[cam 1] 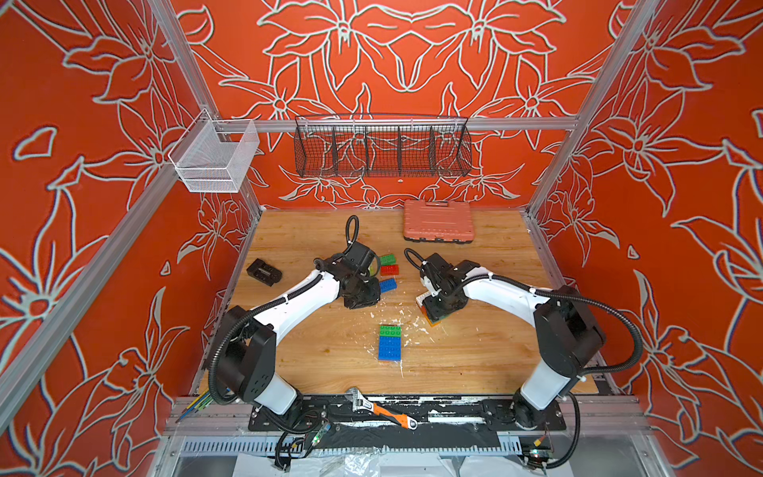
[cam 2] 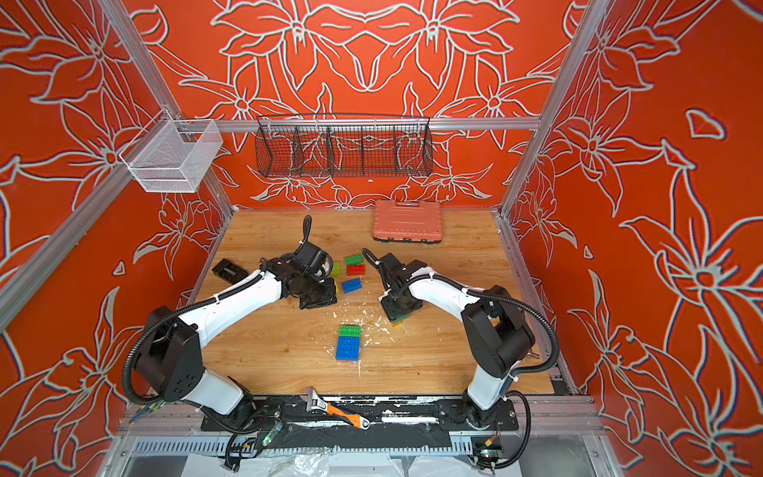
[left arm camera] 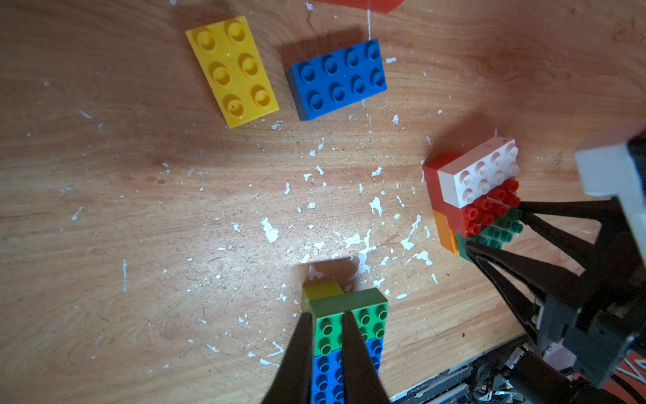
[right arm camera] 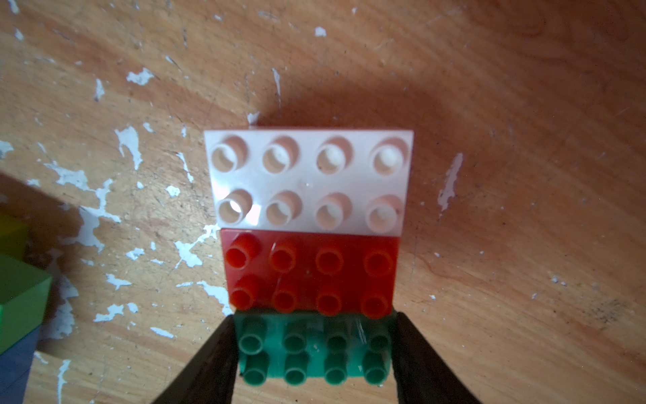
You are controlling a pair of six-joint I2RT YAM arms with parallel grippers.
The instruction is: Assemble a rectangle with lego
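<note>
My right gripper has its fingers at both ends of the dark green brick (right arm camera: 316, 346) in a cluster of white (right arm camera: 309, 181), red (right arm camera: 309, 269) and orange (left arm camera: 444, 232) bricks; whether it grips is unclear. My left gripper hovers with fingers apart, nothing seen held, over the table left of that cluster. Below it in its wrist view lies a green-and-blue assembly (cam 1: 389, 343) with yellow underneath, at the table's front middle. Loose yellow (left arm camera: 232, 70) and blue (left arm camera: 335, 80) bricks lie behind.
Red (cam 1: 389, 270) and green (cam 1: 388, 259) bricks lie further back. A pink case (cam 1: 438, 221) sits at the back right, a black object (cam 1: 264, 272) at the left. The outer table areas are otherwise clear.
</note>
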